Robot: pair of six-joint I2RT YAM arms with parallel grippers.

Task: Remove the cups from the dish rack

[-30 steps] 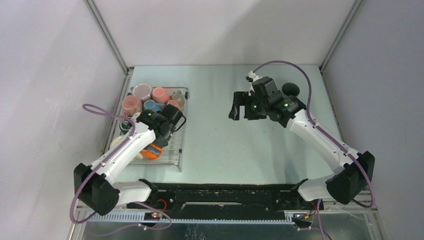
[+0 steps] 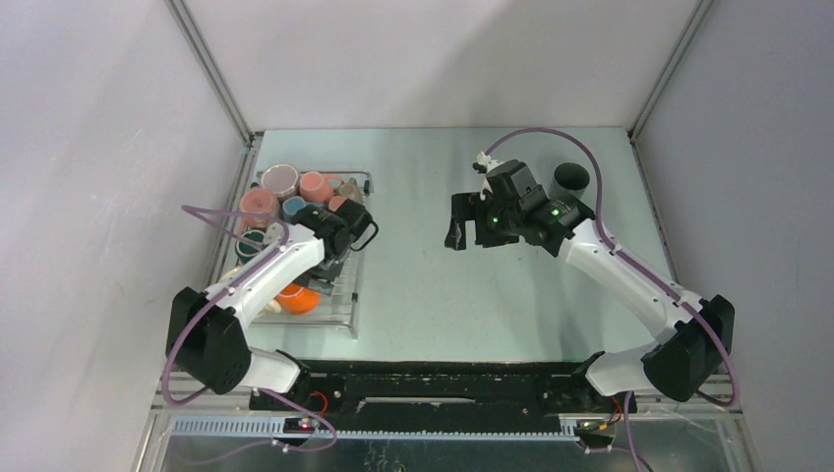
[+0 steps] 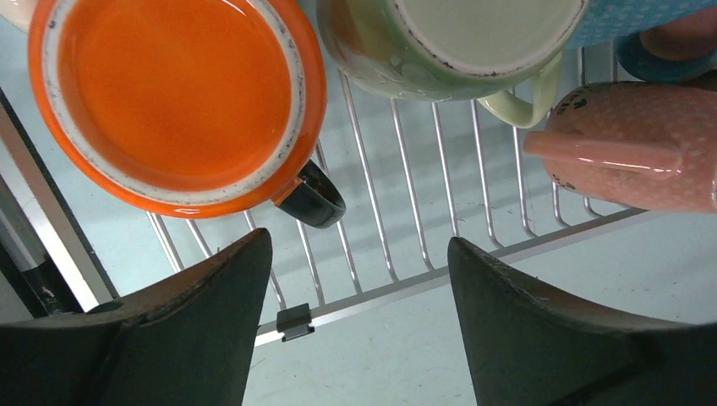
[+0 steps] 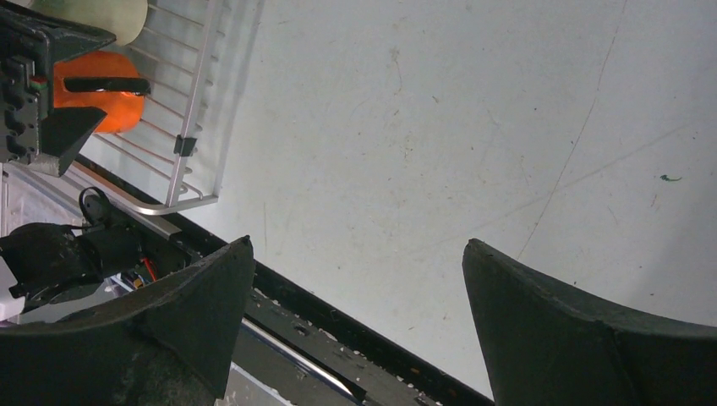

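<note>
The wire dish rack [image 2: 339,317] on the left holds several upturned cups. An orange cup [image 3: 177,101] with a black handle and a pale green cup [image 3: 490,34] lie just beyond my left gripper, whose fingers stand apart with only rack wires and table showing between them. A pink cup [image 3: 634,156] is at the right of the left wrist view. More cups, among them a pink one [image 2: 259,204] and a blue one [image 2: 294,206], fill the rack's far end. My right gripper [image 2: 459,236] hangs open and empty over mid-table. One dark green cup [image 2: 570,179] stands at the back right.
Apart from that cup, the table's middle and right [image 2: 413,285] are bare. In the right wrist view the rack's edge [image 4: 190,110] and the left gripper's fingers [image 4: 72,135] show at upper left. Walls close the sides and back.
My left gripper has shifted right and slightly back over the rack. The right gripper has lowered a little toward the front left in the top view, uncovering more of the dark cup.
</note>
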